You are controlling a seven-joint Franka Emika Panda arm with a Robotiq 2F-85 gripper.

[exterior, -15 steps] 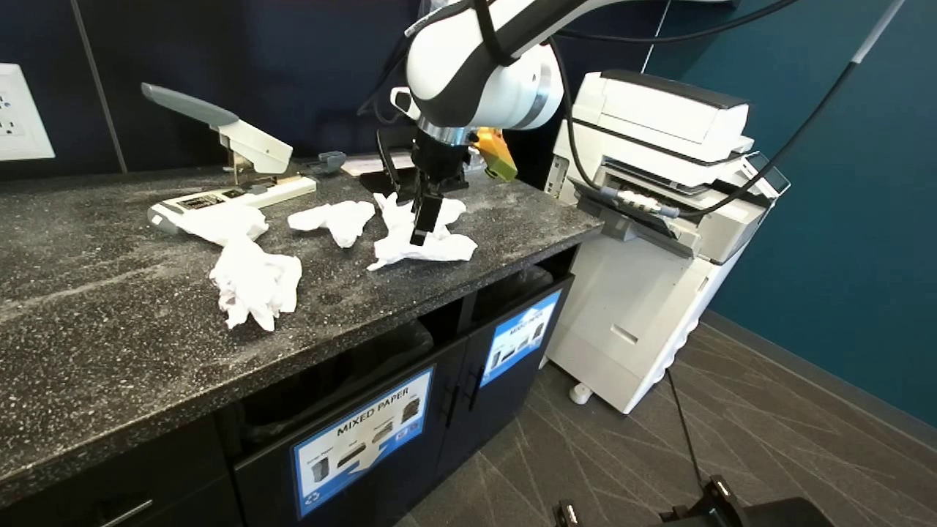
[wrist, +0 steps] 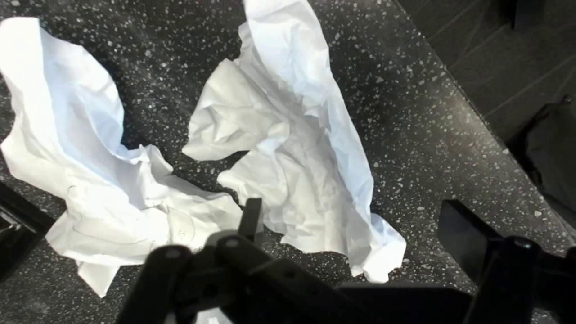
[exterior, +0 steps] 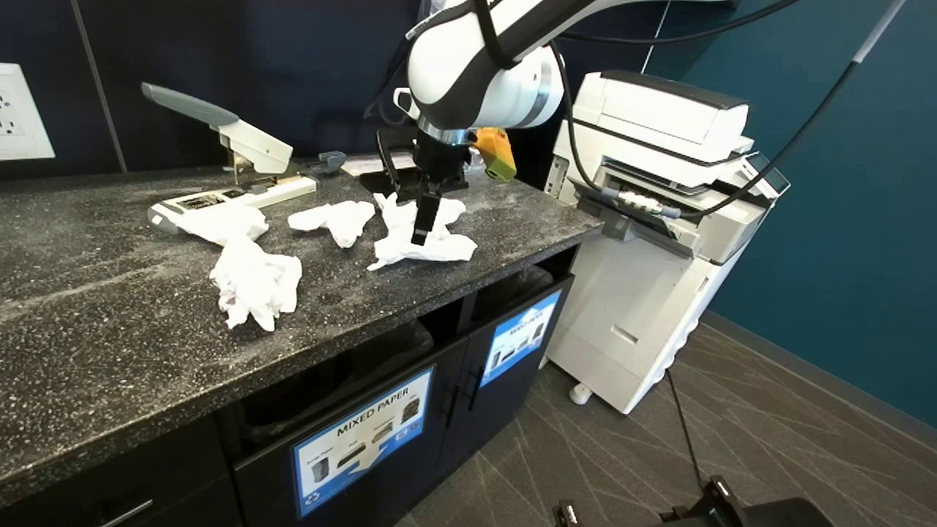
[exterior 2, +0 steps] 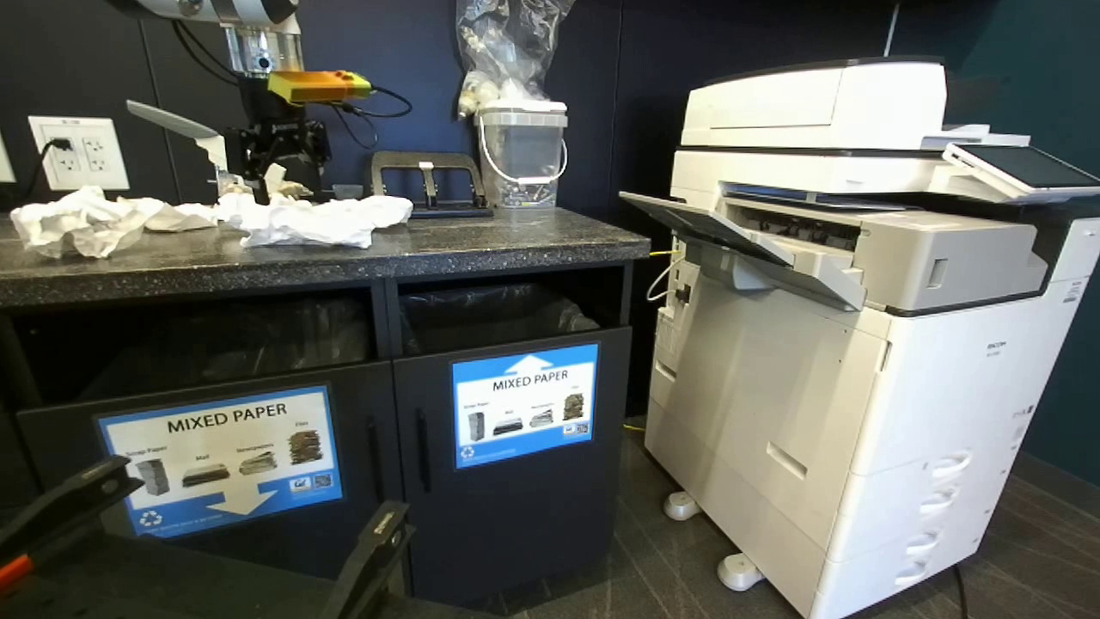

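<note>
Crumpled white paper lies in several pieces on the dark speckled counter [exterior: 114, 298]. In the wrist view one crumpled sheet [wrist: 318, 178] lies between and beyond the fingertips, and a second sheet [wrist: 92, 178] spreads to its left, close to the left finger. My gripper is open over the paper, its fingers well apart with nothing gripped. From exterior view 1, the fingers point down at the rightmost paper [exterior: 439, 249]. Whether a fingertip touches the paper, I cannot tell. Further left are a small piece [exterior: 338, 219] and a larger crumpled heap [exterior: 256, 281].
A long-arm stapler [exterior: 228, 197] sits behind the papers. A black hole punch [exterior 2: 428, 186] and a clear bucket [exterior 2: 522, 155] stand at the back right. Below the counter are two open-topped bins labelled "Mixed Paper" [exterior 2: 222, 454]. A large printer [exterior 2: 804, 309] stands to the right.
The gripper has barely shifted over the rightmost paper. The papers lie as before.
</note>
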